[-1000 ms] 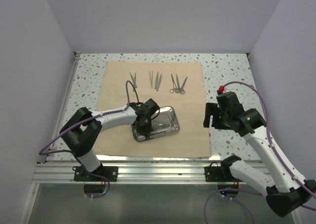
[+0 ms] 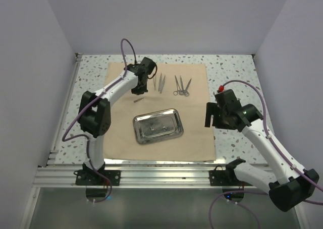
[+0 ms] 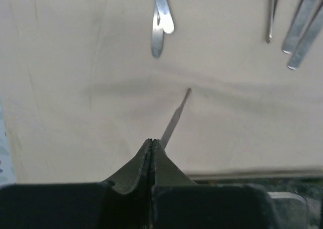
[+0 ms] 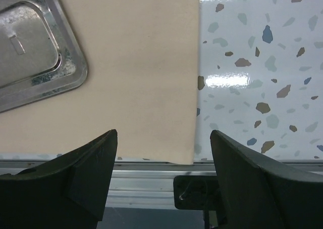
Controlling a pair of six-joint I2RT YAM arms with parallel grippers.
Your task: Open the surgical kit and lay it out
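A slim metal scalpel handle shows over the beige cloth, below my left gripper, with a gap between them. In the left wrist view this instrument slants up to the right, its lower end passing behind the right fingertip. My left gripper has its tips together and nothing visible between them. Whether the instrument lies flat on the cloth I cannot tell. The metal tray holds no visible instrument. My right gripper stands wide open and empty over the front right.
At the back lie tweezers, a slim probe and scissors. Two flat handles lie just behind the slanted instrument. The cloth right of the tray is bare.
The left gripper has moved from the tray back and left. The right arm has shifted slightly.
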